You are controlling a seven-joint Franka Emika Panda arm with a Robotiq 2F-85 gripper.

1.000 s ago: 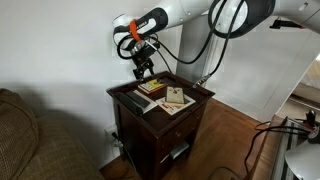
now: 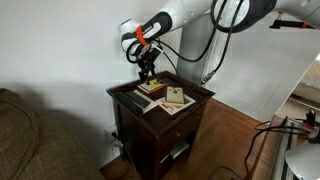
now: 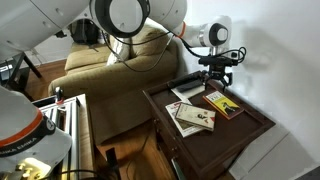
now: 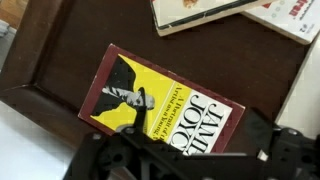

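Note:
A yellow and dark-red paperback with "James Joyce" on its cover (image 4: 165,105) lies flat on the dark cabinet top (image 3: 240,127). Its long side runs slantwise across the wrist view. My gripper (image 3: 216,77) hangs over the back of the cabinet, above this book, which shows as a yellow patch (image 2: 155,86) in exterior view 1. The fingers are spread apart with nothing between them. In the wrist view they reach in from the bottom on either side of the book's lower part, hiding some of its lower edge.
A beige book (image 3: 195,117) and other light books or papers lie beside the yellow book, nearer the front. A raised rim (image 4: 45,50) edges the cabinet top, with the white wall close behind. Bare dark wood surrounds the yellow book.
My gripper has shifted slightly to the right over the yellow book in exterior view 1. The books look unmoved.

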